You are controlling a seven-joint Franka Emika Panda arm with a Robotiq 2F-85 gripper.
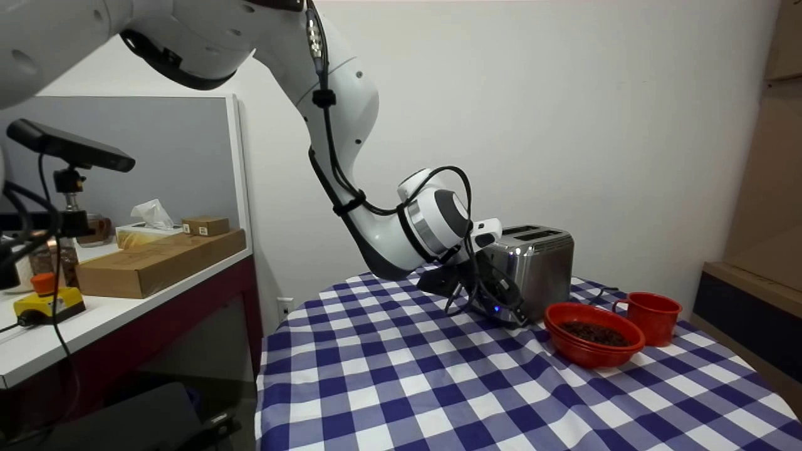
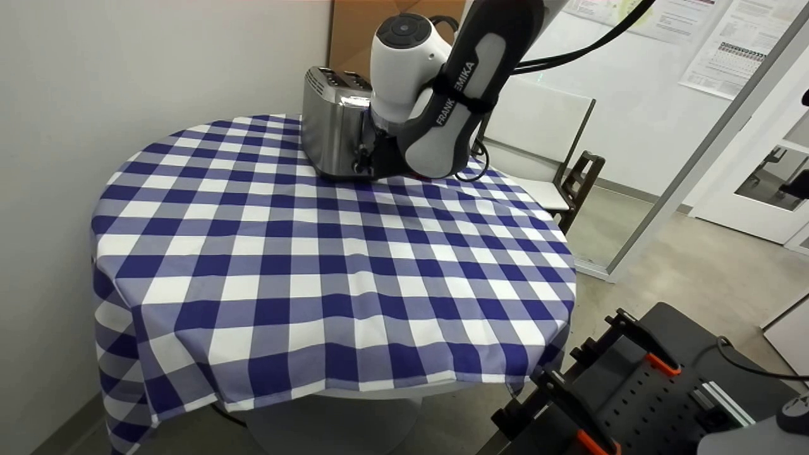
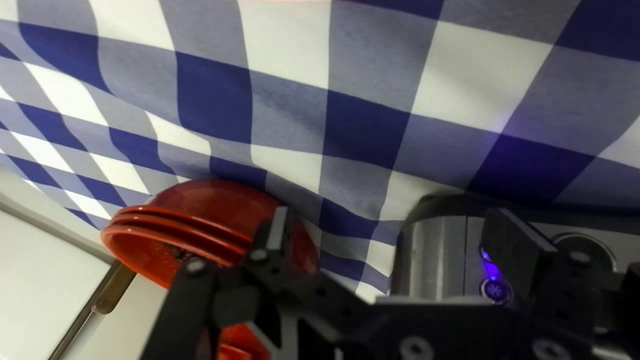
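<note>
A silver toaster (image 1: 545, 274) stands on the checked cloth, its slots facing up. In the wrist view, my gripper is open, its two dark fingers wide apart. One finger (image 3: 517, 249) is in front of the toaster's control side, beside a blue-lit round button (image 3: 495, 290). The other finger (image 3: 277, 231) overlaps the red bowls in that view. Between them I see cloth and the toaster's rounded metal corner, nothing held. Contact between finger and toaster cannot be told. In the second exterior view, the arm hides much of the toaster's control side (image 2: 345, 144).
Stacked red bowls (image 1: 594, 334) with dark bits inside sit right of the toaster. A red mug (image 1: 654, 317) stands just behind them. The near and left parts of the checked cloth (image 1: 391, 376) are clear. A wall is behind the table.
</note>
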